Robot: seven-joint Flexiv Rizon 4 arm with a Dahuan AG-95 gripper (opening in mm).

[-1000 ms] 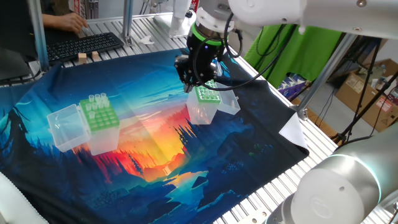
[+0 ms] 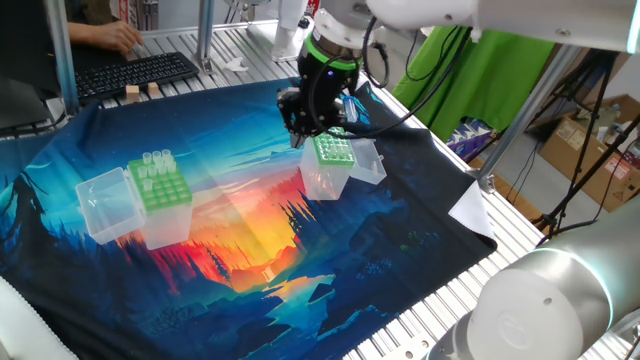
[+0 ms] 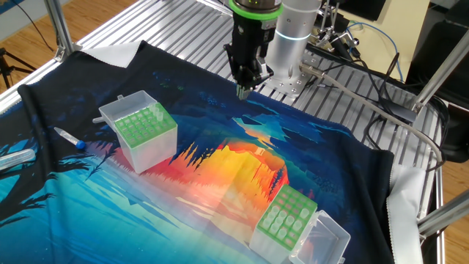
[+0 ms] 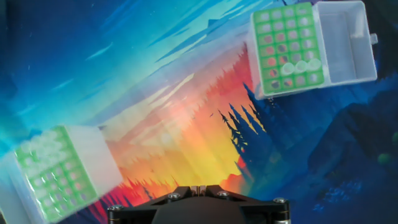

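My gripper [image 2: 297,138] hangs in the air above the cloth, beside the rack box with three tubes as exterior view 1 looks at it. In the wrist view the fingertips of the gripper meet at the bottom centre, and nothing shows between them. That translucent box [image 4: 287,50] has a green grid top and a lid opened to the right; three pale tubes [image 4: 301,66] sit in one row. A second box [image 4: 59,174], at lower left, holds several tubes [image 4: 42,148] bunched in one part of its grid.
A printed cloth [image 2: 250,240] covers the table, with bare cloth between the boxes. Open lids [image 2: 110,205] spread beside them. A blue-capped pen [image 3: 70,138] lies near one box in exterior view 2. A keyboard [image 2: 135,75] and two small wooden blocks [image 2: 132,93] stand at the far edge.
The arm has shifted slightly, and my gripper has swung a little to the left in exterior view 1. Both boxes and their tubes stay where they were.
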